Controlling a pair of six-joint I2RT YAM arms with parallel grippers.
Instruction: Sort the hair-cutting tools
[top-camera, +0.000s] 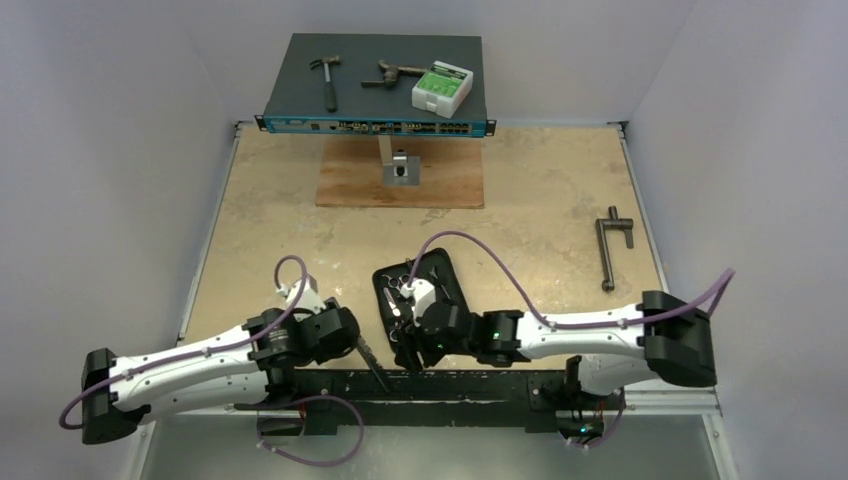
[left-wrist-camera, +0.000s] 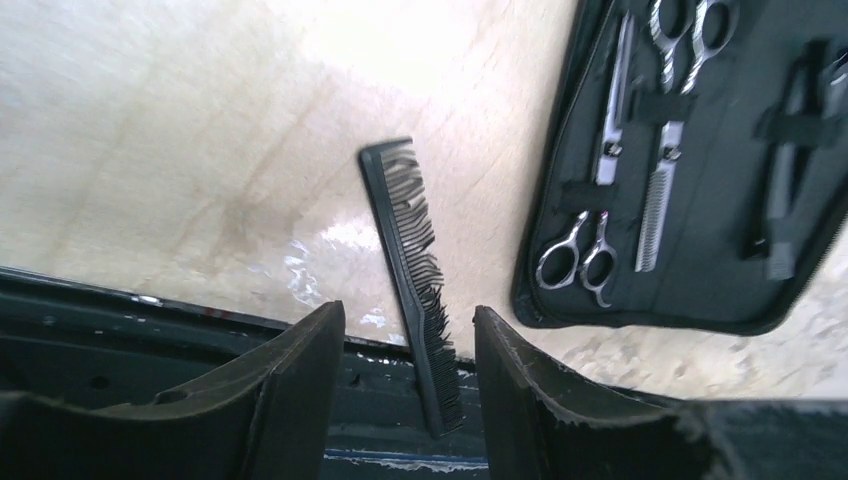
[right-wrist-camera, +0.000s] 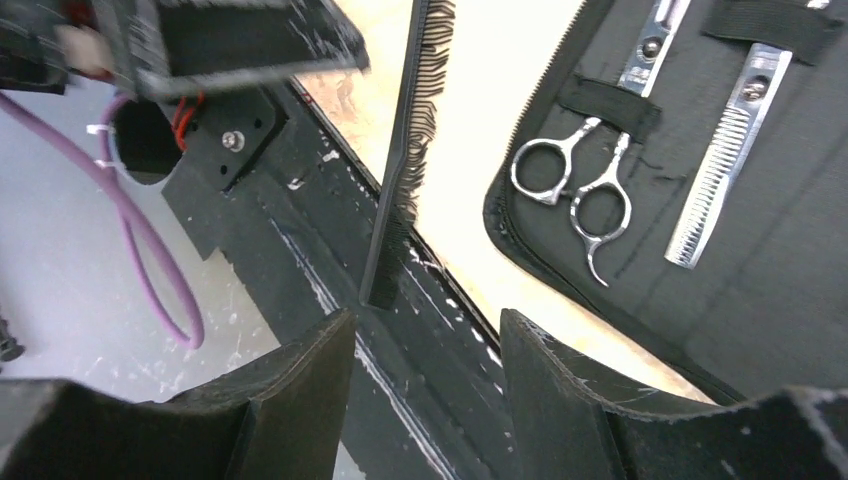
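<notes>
A black comb (left-wrist-camera: 400, 240) (right-wrist-camera: 405, 150) lies outside the black zip case, across the table's front edge. In the case (left-wrist-camera: 730, 280) (right-wrist-camera: 770, 290) are straight scissors (left-wrist-camera: 612, 100), thinning scissors (left-wrist-camera: 660, 200) (right-wrist-camera: 715, 160) and darker tools (left-wrist-camera: 780, 190) held by elastic loops. My left gripper stands open above the comb, nothing between its fingers. My right gripper (top-camera: 415, 355) is open over the case's front-left corner and the comb, also empty.
A dark metal faucet lies at the right. A rack unit (top-camera: 330, 125) at the back carries a hammer, a dark metal piece and a white box (top-camera: 442, 98). The middle and back of the table around the wooden board (top-camera: 450, 190) are mostly clear.
</notes>
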